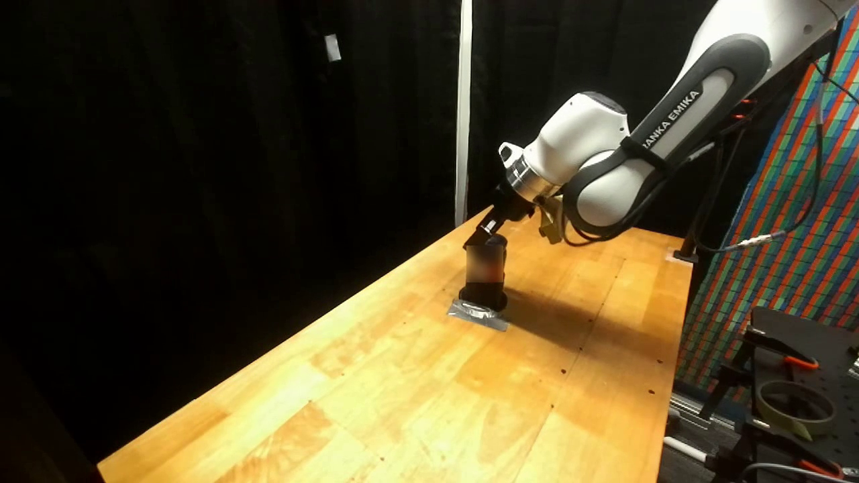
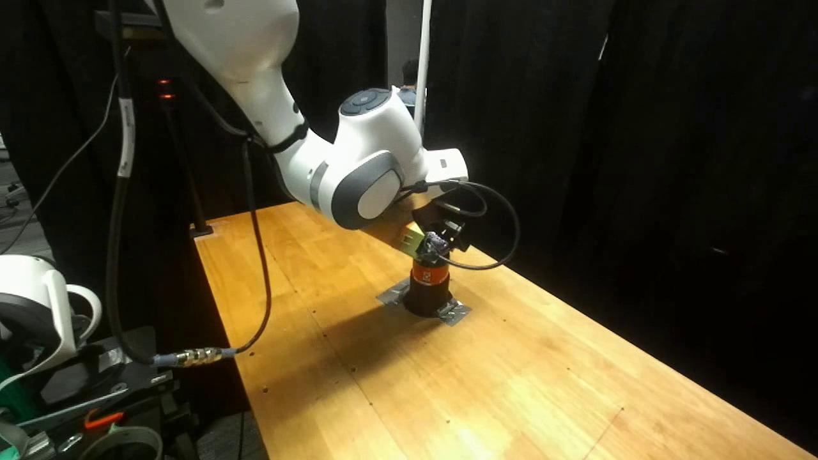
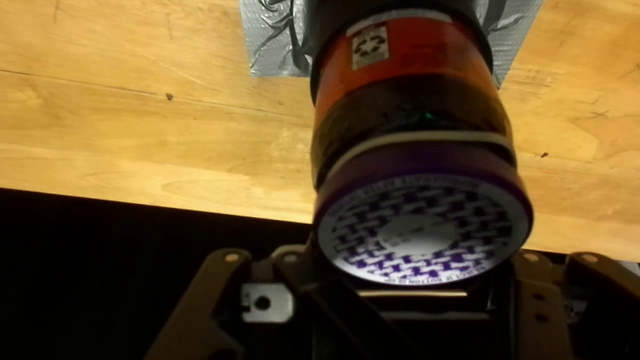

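Observation:
A jar with an orange label (image 3: 420,51) stands upright in a black holder (image 2: 427,298), held down by silver tape (image 3: 276,45). Its purple-edged lid (image 3: 420,234) has a patterned white top and fills the middle of the wrist view. Tilted over the jar's top is my gripper (image 1: 476,239), on its far side in exterior view 1. Finger linkages (image 3: 537,300) flank the lid, spread apart in the wrist view. The fingertips are hidden behind the jar, so whether they touch it does not show.
The wooden table (image 1: 386,386) is otherwise bare, with wide free room in front of the jar. Beyond its far edge hang black curtains (image 1: 241,161). A side cart (image 1: 805,346) with clamps and a tape roll (image 1: 795,406) stands off the table.

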